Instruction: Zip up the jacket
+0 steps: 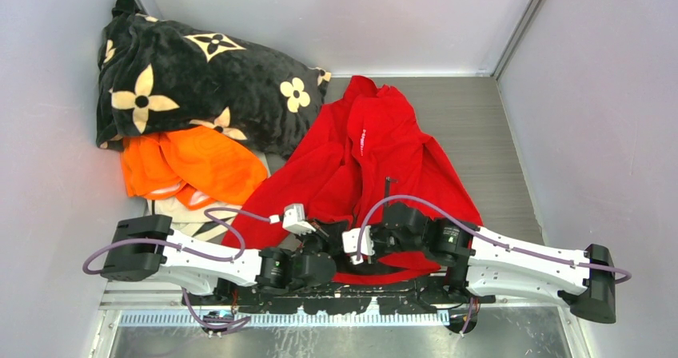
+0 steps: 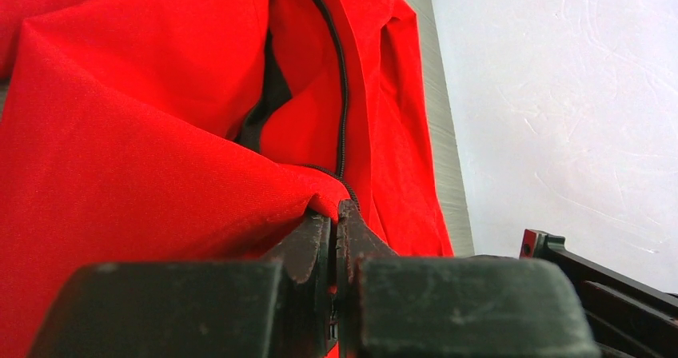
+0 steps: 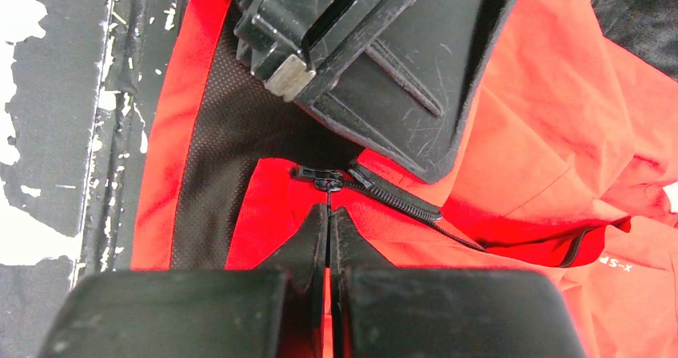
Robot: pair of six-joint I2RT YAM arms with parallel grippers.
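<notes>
The red jacket [image 1: 384, 134] lies on the grey table, its bottom hem under both arms. In the left wrist view my left gripper is shut at a red fold beside the black zipper tape [image 2: 342, 94]; whether fabric is pinched between its fingertips is hard to tell. In the right wrist view my right gripper is shut on the pull tab of the zipper slider [image 3: 328, 180], near the hem. The black housing of the other gripper looms just above it.
A dark patterned pillow [image 1: 200, 78] and orange fabric [image 1: 192, 166] fill the left side. Walls bound the area. Bare table [image 1: 472, 118] shows at the upper right. Both grippers are very close together at the front centre.
</notes>
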